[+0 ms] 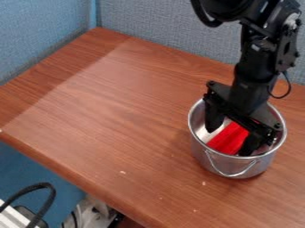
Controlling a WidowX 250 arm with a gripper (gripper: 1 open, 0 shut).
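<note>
A metal pail (pixel 233 166) with a wire handle stands on the wooden table at the right. My black gripper (pixel 241 126) is lowered into its top, over a red object (pixel 226 140) that lies inside, with something white beside it. The gripper and the pail's wall hide much of the contents, and I cannot tell whether the fingers are open or shut, or touching the red object.
The wooden table (pixel 102 116) is bare on the left and middle. Blue-grey padded walls (pixel 155 27) stand behind and to the left. Cables (pixel 42 196) lie beyond the table's front-left edge.
</note>
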